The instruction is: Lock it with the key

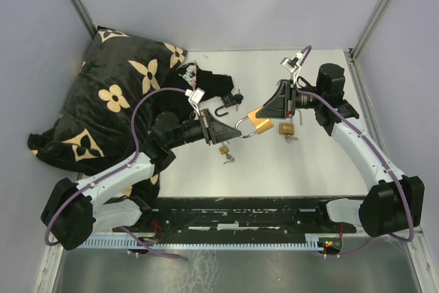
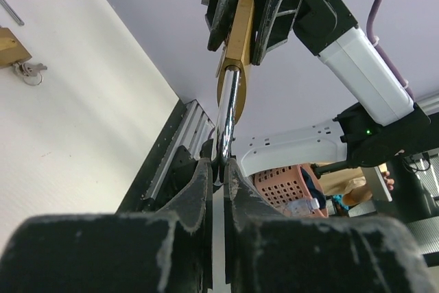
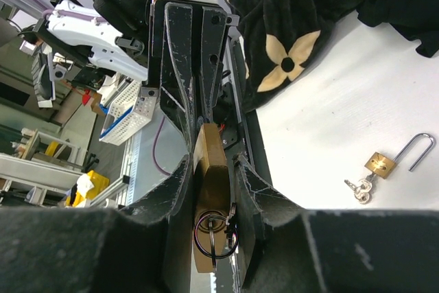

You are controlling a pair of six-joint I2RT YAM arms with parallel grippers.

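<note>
The brass padlock (image 1: 260, 121) hangs in the air between both arms. My left gripper (image 1: 226, 134) is shut on its silver shackle (image 2: 225, 116). Fingers of my right gripper stand on either side of the padlock body (image 3: 212, 152). Whether they press on it, I cannot tell. At the body's end nearest the right wrist camera, a key ring (image 3: 198, 236) shows with a key (image 3: 212, 246) seen edge-on, standing at the end face. How deep the key sits is hidden, but the join between shackle and body is in view.
On the white table below lie a small brass padlock (image 3: 381, 164) with its shackle out and keys (image 3: 361, 189), a larger brass padlock (image 1: 286, 129) with keys, and a black padlock (image 1: 229, 100). A dark flowered cloth (image 1: 110, 94) covers the left side. The table's front middle is clear.
</note>
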